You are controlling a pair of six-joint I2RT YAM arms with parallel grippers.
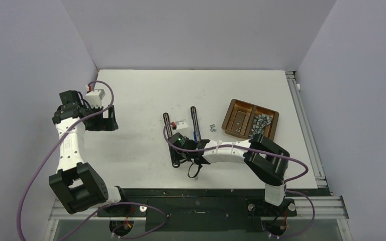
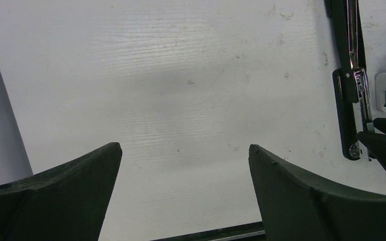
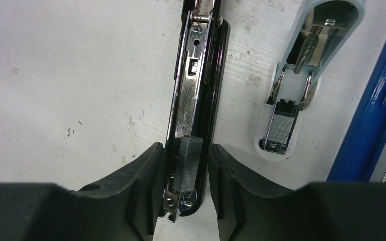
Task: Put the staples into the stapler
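Note:
A long black stapler [image 1: 167, 123] lies lengthwise mid-table; in the right wrist view its metal magazine [image 3: 186, 100] is exposed, with a staple strip [image 3: 190, 165] at its near end. My right gripper is over that end, its fingertips either side of the strip, part open; whether they touch it is unclear. In the left wrist view the stapler [image 2: 347, 50] is at the right edge. My left gripper hangs open and empty over bare table at the left.
A small grey-blue stapler [image 3: 281, 120] and a blue stapler [image 3: 367, 125] stand to the right. Loose staples [image 1: 212, 128] and a brown two-compartment tray [image 1: 231, 115] holding grey strips lie farther right. The left half of the table is clear.

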